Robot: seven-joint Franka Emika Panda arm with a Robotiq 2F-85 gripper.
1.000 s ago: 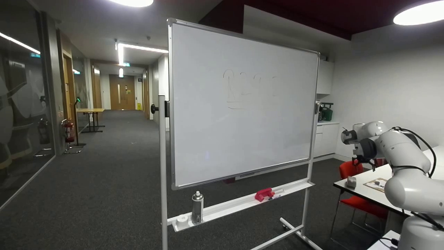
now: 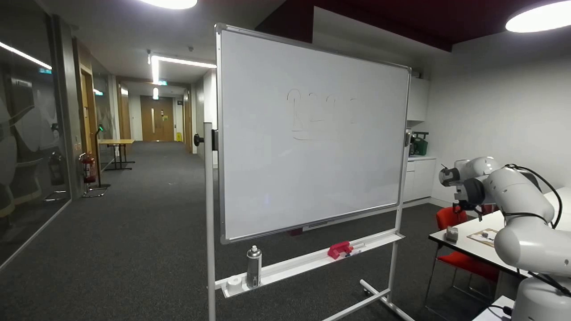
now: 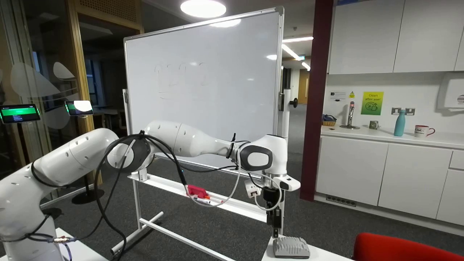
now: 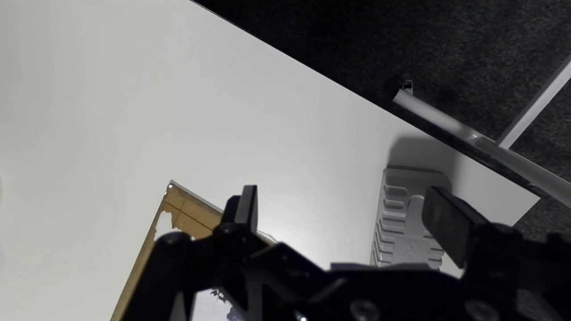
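My gripper point(image 2: 469, 211) hangs above the white table point(image 2: 506, 256), pointing down. Its two fingers stand wide apart in the wrist view, open, with bare table and part of the grey block showing between them. A grey ridged block, perhaps a board eraser point(image 4: 407, 222), lies on the table near its corner, partly hidden by the right finger point(image 4: 447, 224). In exterior view 2 that block point(image 3: 291, 248) is just below and right of the fingertips; contact cannot be judged there. The whiteboard point(image 2: 321, 176) carries faint, partly rubbed-out writing near its upper middle.
On the table beside the block lies a brown-edged board point(image 4: 179, 207) with white patches. The whiteboard's tray point(image 2: 299, 263) holds a spray can point(image 2: 254, 267), a white roll point(image 2: 233, 283) and a red holder point(image 2: 338, 249). A red chair point(image 3: 404, 248) stands close to the table.
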